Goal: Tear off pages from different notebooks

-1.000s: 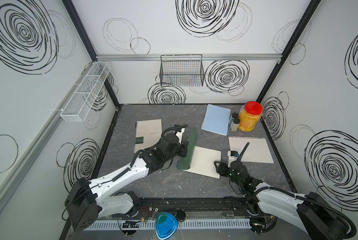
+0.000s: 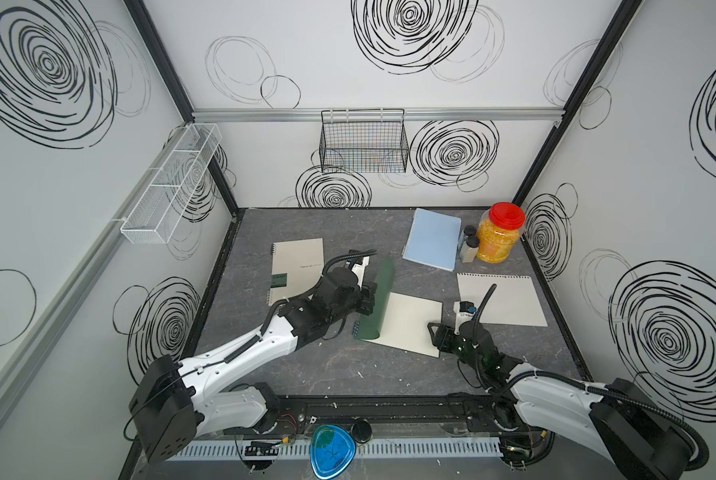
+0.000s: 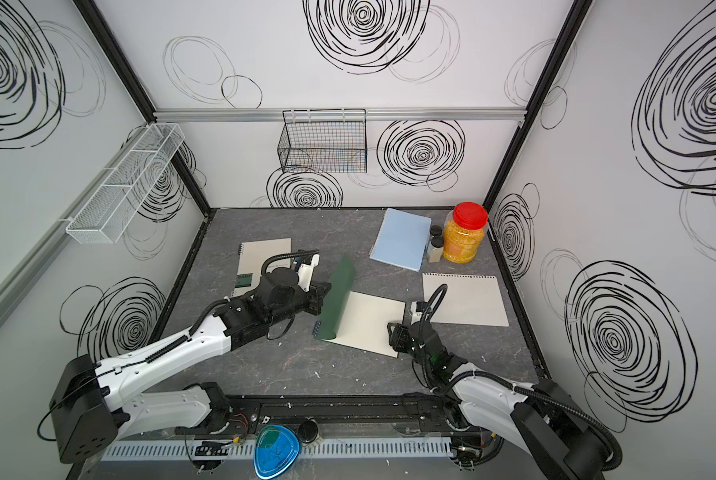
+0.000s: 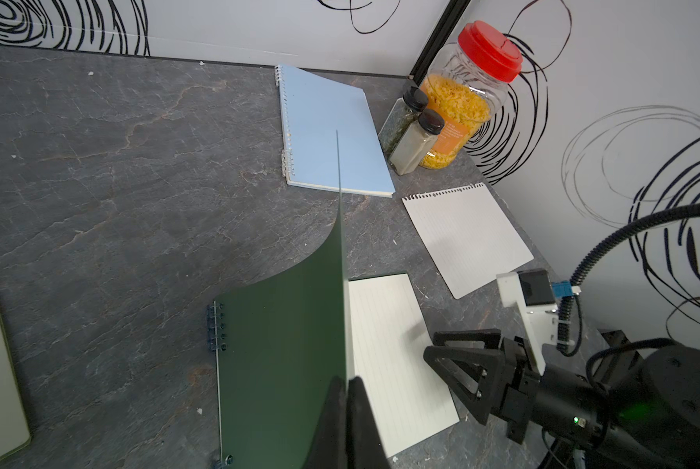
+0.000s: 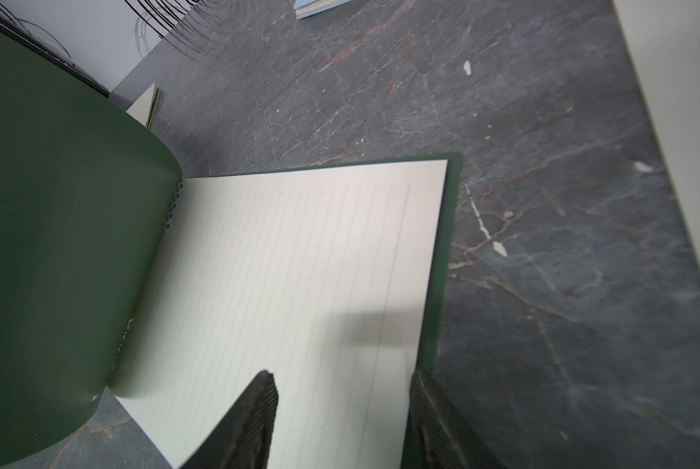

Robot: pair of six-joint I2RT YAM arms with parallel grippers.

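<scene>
A green spiral notebook lies half opened on the table, its green cover bent upright and its lined page bare. At the free edge of that cover, my left gripper is shut with the thin sheet between its fingers. My right gripper stands part open over the page's right edge; nothing shows gripped between its fingers, and whether they touch the paper I cannot tell. A loose sheet with a holed top edge lies to the right. The blue notebook is at the back, the beige notebook at the left.
Two small shakers and a red-lidded jar stand at the back right, beside the blue notebook. Wire baskets hang on the walls. Bare tabletop lies in front of the notebooks.
My right arm has shifted very slightly at the page's right edge. The left arm and the raised green cover look the same.
</scene>
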